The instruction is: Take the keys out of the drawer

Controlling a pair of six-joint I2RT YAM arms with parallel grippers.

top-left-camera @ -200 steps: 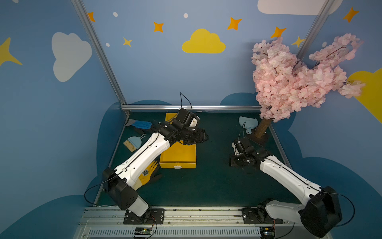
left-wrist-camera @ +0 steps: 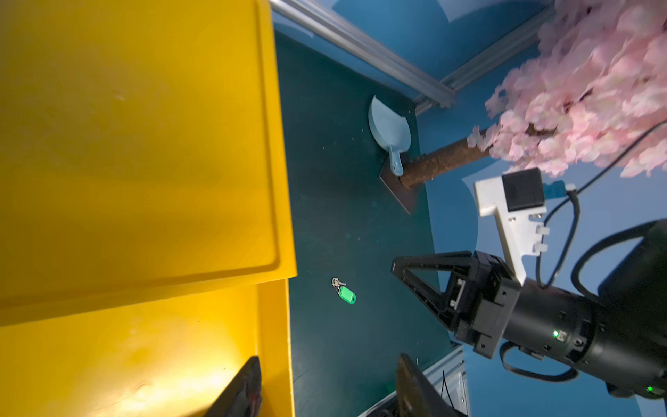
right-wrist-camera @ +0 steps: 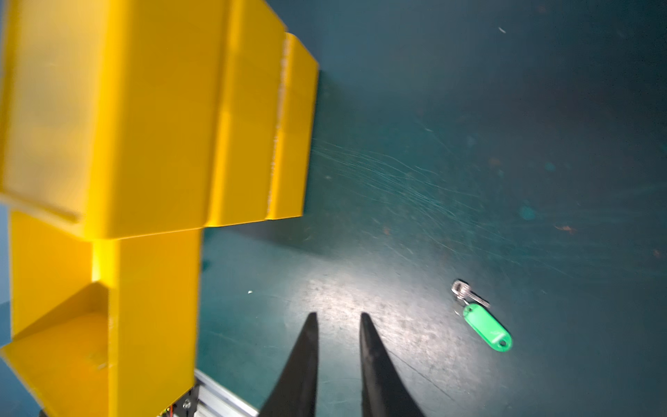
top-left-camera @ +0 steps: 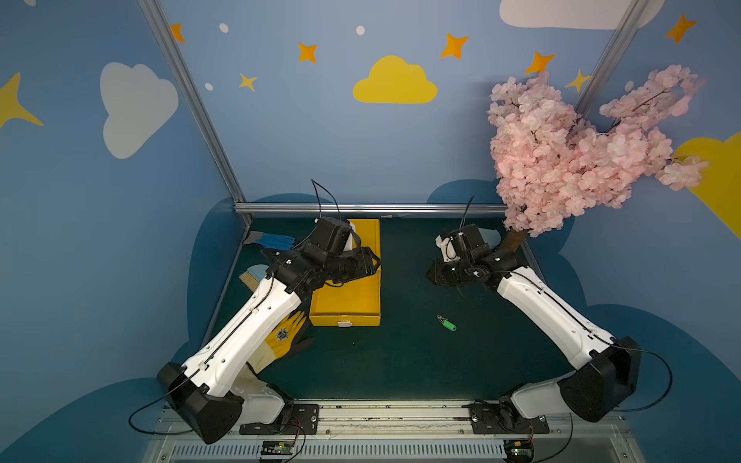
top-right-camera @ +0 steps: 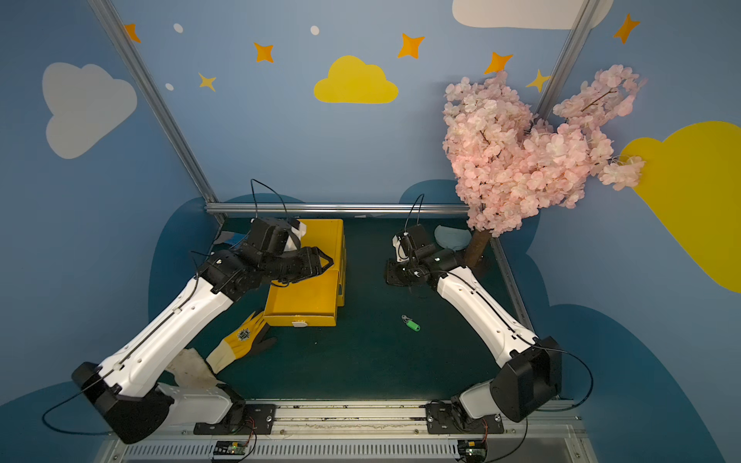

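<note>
A green-tagged key ring, the keys [top-left-camera: 447, 324], lies on the dark green table to the right of the yellow drawer [top-left-camera: 345, 302]. The drawer sticks out at the front of a yellow cabinet [left-wrist-camera: 139, 139]. Over the cabinet, my left gripper has its fingers wide apart, with nothing held. My right gripper hovers above the table, behind the keys as seen from the top left view. Its fingers are a little apart and empty. In the right wrist view, the keys [right-wrist-camera: 486, 326] lie clear of both fingers. Part of the drawer's inside is out of sight.
A pale blue dustpan [left-wrist-camera: 389, 128] and a blossom tree with a brown trunk [left-wrist-camera: 444, 163] stand at the back right. A yellow glove [top-right-camera: 241, 336] lies left of the drawer. Open table surrounds the keys.
Both arms have drawn away: the left gripper leftward, the right one up and back. The keys, hidden a second ago, are now seen lying apart from the right gripper.
</note>
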